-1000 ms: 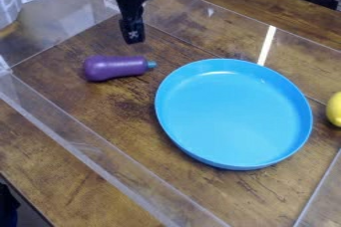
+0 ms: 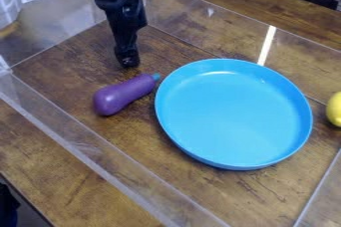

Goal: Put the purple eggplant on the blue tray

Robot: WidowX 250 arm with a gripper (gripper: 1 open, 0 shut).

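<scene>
The purple eggplant lies on the wooden table, just left of the round blue tray. Its stem end points up and right and comes very close to the tray's left rim; I cannot tell whether they touch. Nothing rests on the tray. My dark gripper reaches in from the top left, its tips beyond the eggplant on the far side and apart from it in the picture. The fingers look like one narrow dark shape, so their opening is not clear. I see no object held there.
A yellow object is partly cut off at the right edge. Clear transparent strips run along the left side of the work area. Bare wood shows behind the tray and in front of the eggplant.
The eggplant has swung nearer the camera, its stem now angled toward the tray. My gripper has come down the picture toward it.
</scene>
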